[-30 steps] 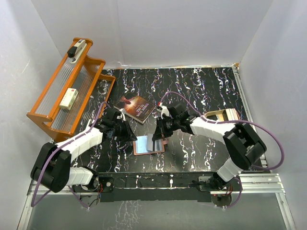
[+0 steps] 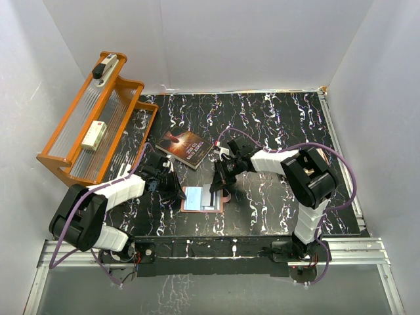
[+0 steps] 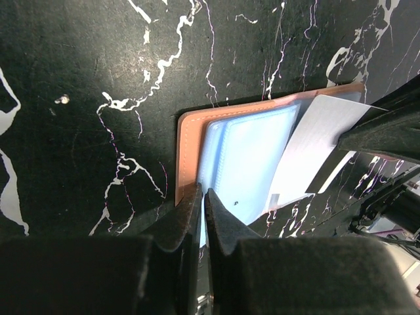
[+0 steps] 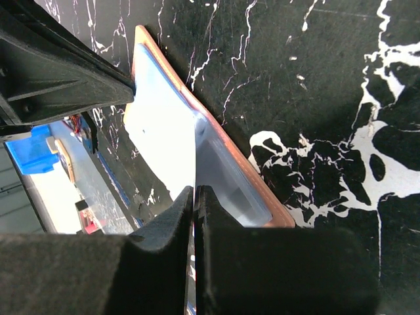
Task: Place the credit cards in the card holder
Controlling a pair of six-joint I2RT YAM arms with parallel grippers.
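Note:
The card holder [image 2: 192, 209] lies open on the black marbled surface, with an orange-pink edge and a light blue pocket [image 3: 252, 154]. A white card with a black stripe [image 3: 314, 141] is tilted over the holder's right half. My right gripper is shut on this card, which shows edge-on as a thin white line between the fingers. Whether its lower edge is inside a slot cannot be made out. My left gripper is shut at the holder's left edge, nothing visible between its fingers.
Behind the holder lies a dark book [image 2: 186, 146]. A wooden rack [image 2: 108, 111] stands at the left, carrying a small white box [image 2: 94, 135] and a stapler [image 2: 105, 69]. Open surface extends behind and to the right of the holder.
My right gripper has shifted slightly with the card, while its forearm and elbow swung left and toward the back. The left gripper has edged slightly down at the holder's left edge.

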